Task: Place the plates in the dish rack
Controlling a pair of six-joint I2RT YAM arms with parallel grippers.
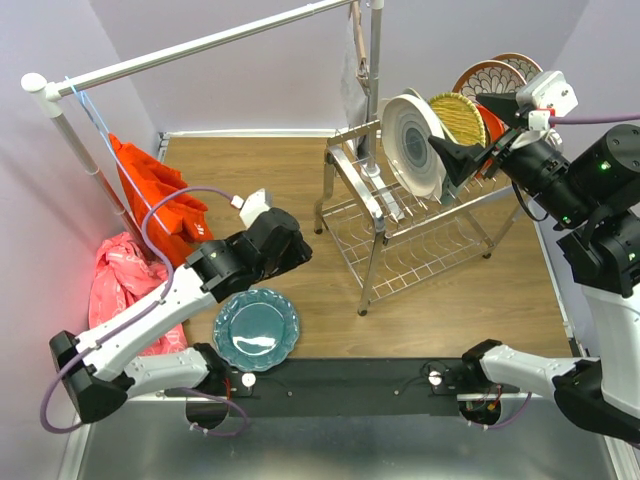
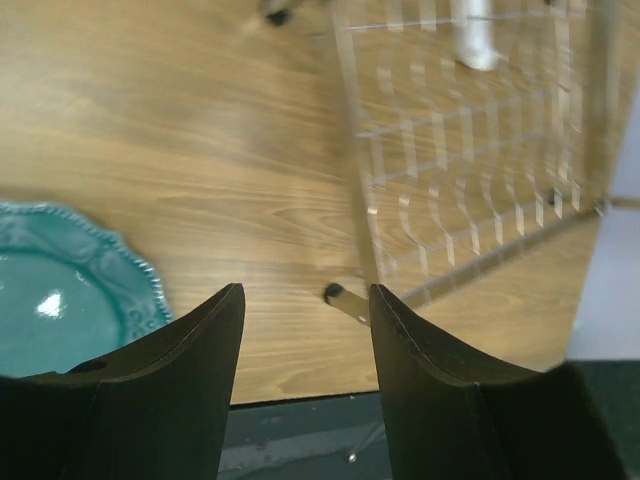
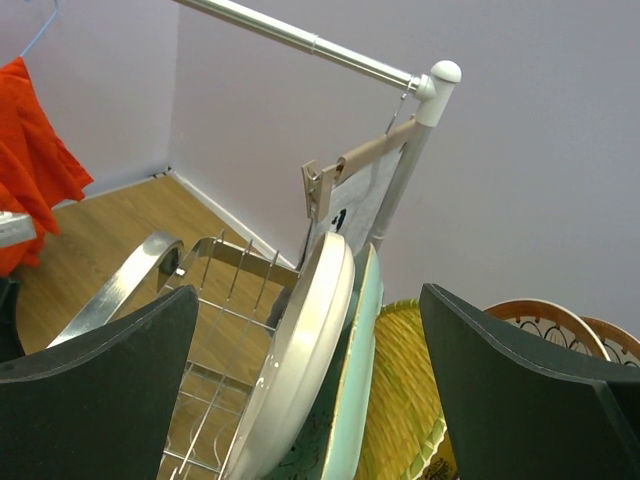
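Observation:
A teal scalloped plate [image 1: 256,328] lies on the floor, front left; part of it [image 2: 55,300] shows in the left wrist view. My left gripper hangs above it, fingers apart, empty. The wire rack [image 1: 376,262] holds a white plate [image 3: 300,355], a pale green plate [image 3: 352,400], a yellow plate [image 1: 455,112], an orange one and patterned plates [image 1: 480,78] on its upper tier. My right gripper is open at the rack's top, its fingers either side of the white and green plates in its wrist view; whether they touch is unclear.
A metal rail [image 1: 215,37] carries hanging fabric above. Red cloth [image 1: 165,200] hangs from the rail and pink cloth [image 1: 125,300] lies at the left, near the wall. The wooden floor [image 1: 260,200] between cloths and rack is clear except for the teal plate.

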